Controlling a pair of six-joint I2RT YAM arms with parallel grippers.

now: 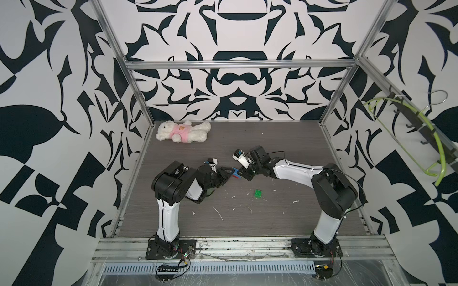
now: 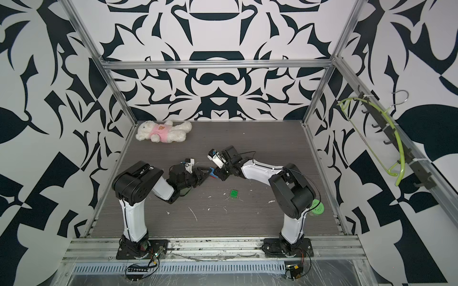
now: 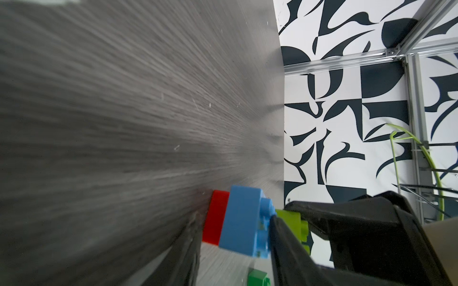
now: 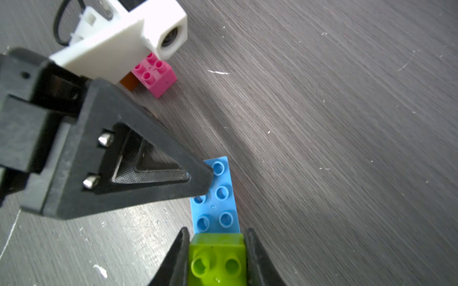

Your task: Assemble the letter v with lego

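Observation:
At the table's middle, a blue brick (image 4: 213, 214) with a red brick (image 3: 215, 217) under it is seen between the two grippers. My right gripper is shut on a lime-green brick (image 4: 217, 259) at the blue brick's near end. My left gripper has its fingertips at the blue brick, apparently parted; whether they touch it is hard to tell. In the right wrist view a pink brick (image 4: 155, 76) and an orange one (image 4: 129, 82) lie behind the left gripper, partly hidden.
A separate green brick (image 1: 258, 193) lies nearer the front. A white bear in pink (image 1: 183, 132) lies at the back left. A round green object (image 2: 316, 206) is at the right edge. The back middle is clear.

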